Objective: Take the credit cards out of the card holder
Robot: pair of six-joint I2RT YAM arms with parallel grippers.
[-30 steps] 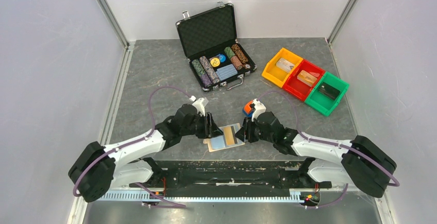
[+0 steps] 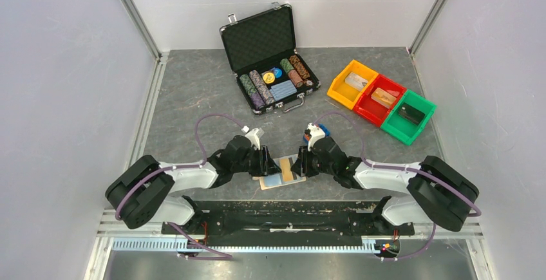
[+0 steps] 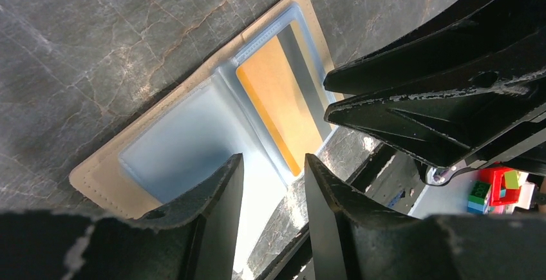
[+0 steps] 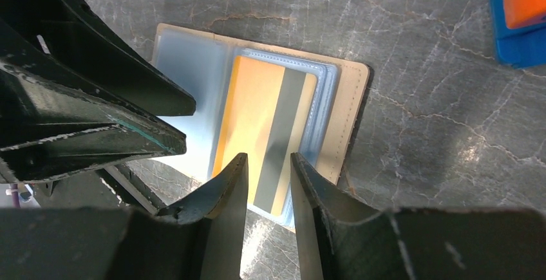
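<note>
A beige card holder [image 4: 348,109] lies spread open on the grey table, near its front edge. Inside one clear sleeve [image 4: 328,108] sits a yellow card [image 3: 281,90] with a grey stripe; the other clear sleeve [image 3: 193,141] looks pale, and I cannot tell whether it holds a card. Over the pale left side hovers my left gripper, pointing down, its fingers apart and empty. My right gripper is above the yellow card's side, likewise parted with nothing between its fingertips. Both are close together over the holder.
An open black case [image 2: 260,40] of poker chips stands at the back. Joined yellow, red and green bins [image 2: 390,129] are at the back right. A blue and orange object [image 4: 521,42] lies just beyond the right gripper. The table's left side is clear.
Both elbows have swung inward, and the grippers have shifted slightly toward each other over the holder. The holder and its yellow card have stayed in place.
</note>
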